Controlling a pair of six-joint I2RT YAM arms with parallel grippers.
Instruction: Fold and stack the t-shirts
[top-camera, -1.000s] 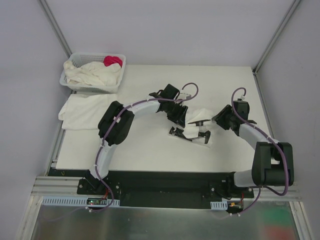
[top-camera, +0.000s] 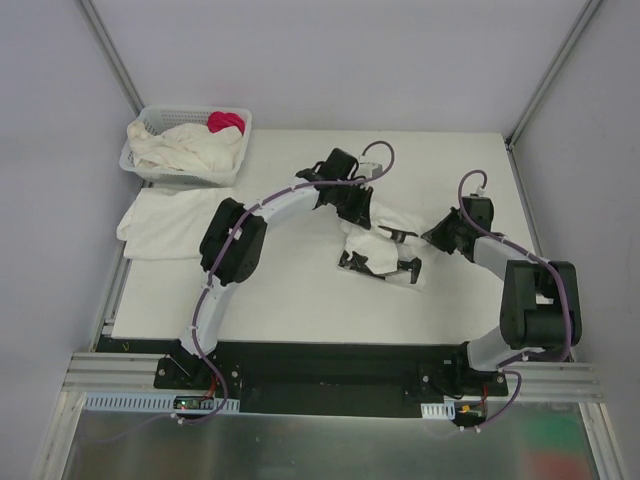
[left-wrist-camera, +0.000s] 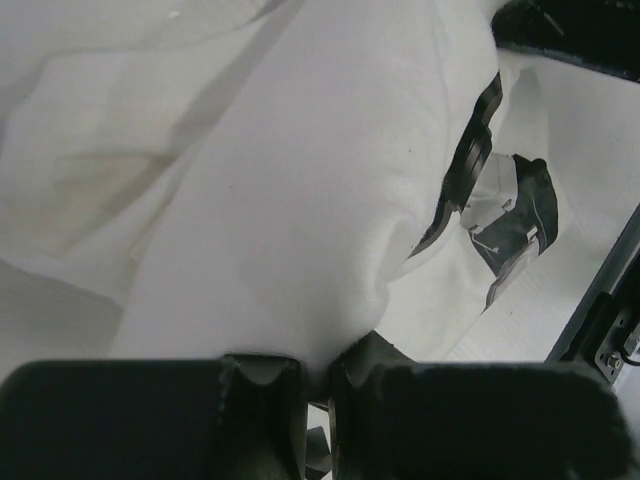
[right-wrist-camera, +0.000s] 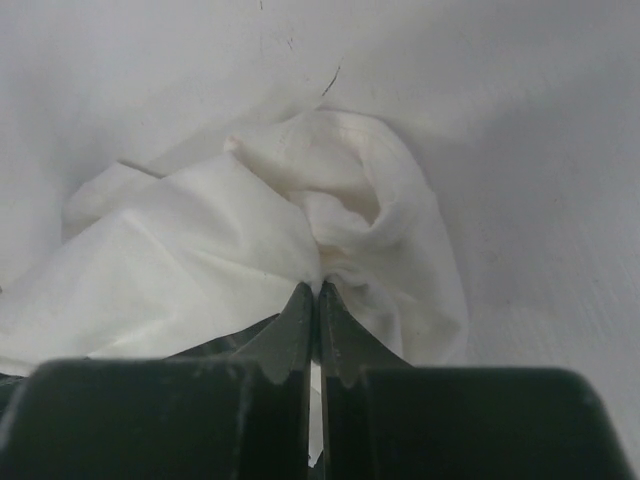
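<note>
A white t-shirt with black print (top-camera: 380, 250) lies bunched in the middle of the table, its far side raised between my grippers. At its far left part, my left gripper (top-camera: 366, 222) is shut on the cloth; in the left wrist view the white fabric (left-wrist-camera: 290, 200) runs down into the closed fingers. My right gripper (top-camera: 427, 238) is shut at the shirt's right edge. In the right wrist view the gathered white cloth (right-wrist-camera: 320, 240) meets its fingertips, so the edge appears pinched there.
At the back left stands a white basket (top-camera: 183, 178) holding white cloth and a red piece (top-camera: 226, 121). A folded white shirt (top-camera: 172, 224) lies flat in front of it. The table's front and back right are bare.
My right gripper has closed at the shirt's right edge. The left gripper has shifted toward the back of the table, drawing the cloth up and back with it.
</note>
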